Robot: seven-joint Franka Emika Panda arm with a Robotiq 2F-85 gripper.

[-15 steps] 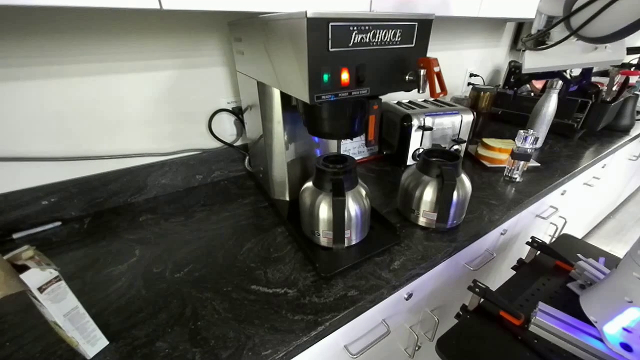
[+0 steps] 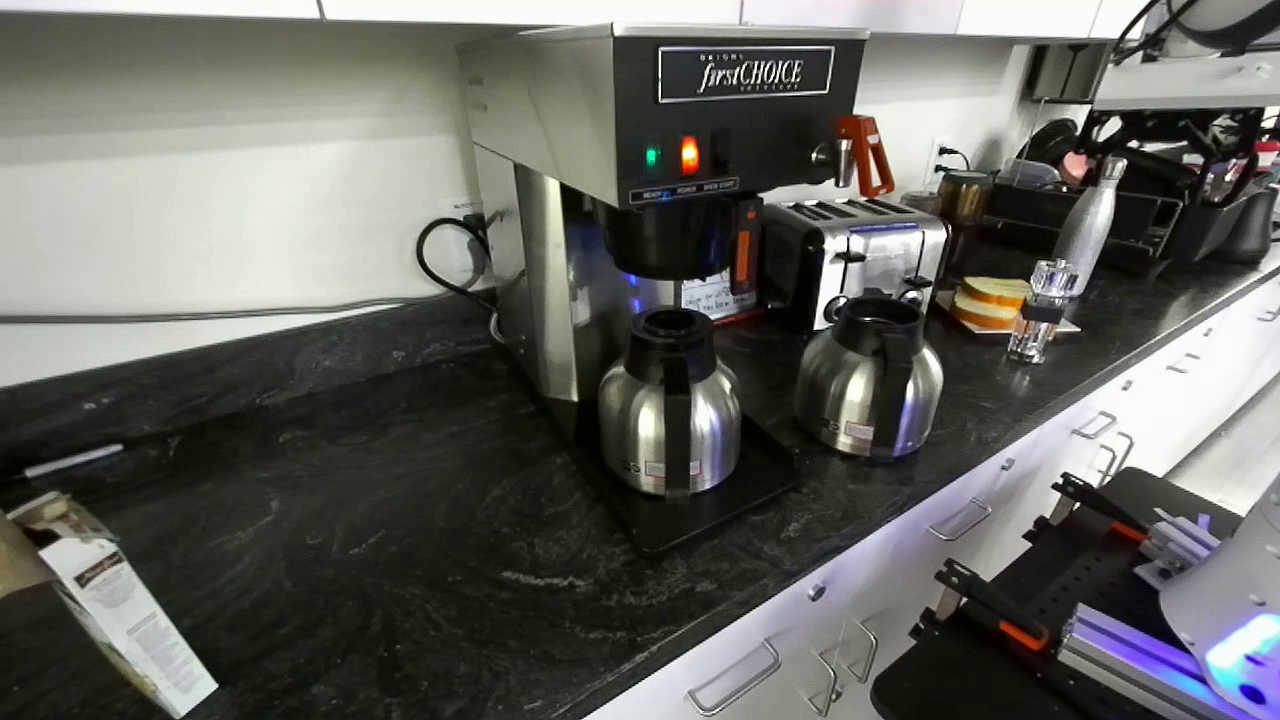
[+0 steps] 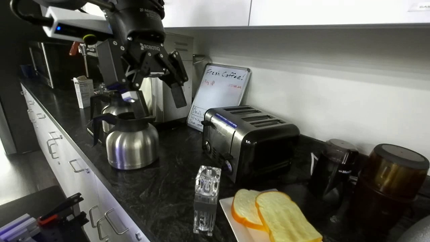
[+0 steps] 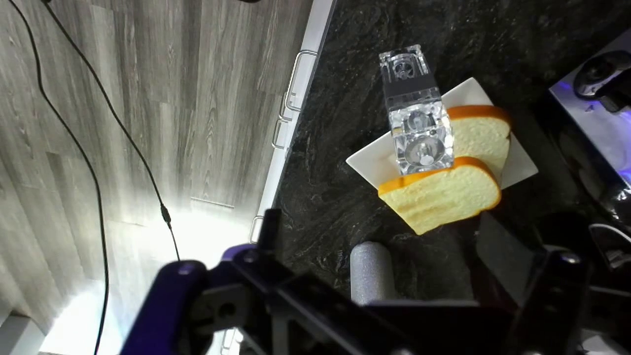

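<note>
My gripper is open, with its fingers (image 3: pixel 178 95) wide apart and nothing held between them. In exterior view 2 it hangs above the counter, nearer the camera than the coffee machine. Below it in the wrist view, a clear square grinder (image 4: pixel 417 112) stands upright beside a white plate (image 4: pixel 375 162). Two slices of bread (image 4: pixel 446 195) lie overlapping on that plate. The grey speckled bottle (image 4: pixel 371 269) shows partly between the fingers, its lower part hidden by the gripper. A steel toaster (image 3: pixel 250 137) stands by the wall with its slots empty.
One steel carafe (image 2: pixel 672 414) sits on the coffee machine's (image 2: pixel 744 132) base; another carafe (image 2: pixel 870 384) stands to its right. A whiteboard (image 3: pixel 221 92) leans behind the toaster. The white carton (image 2: pixel 126 624) lies left, where much dark counter (image 2: pixel 396 528) is bare.
In exterior view 1 my arm and gripper have moved right and slightly up. The objects on the counter have stayed put.
</note>
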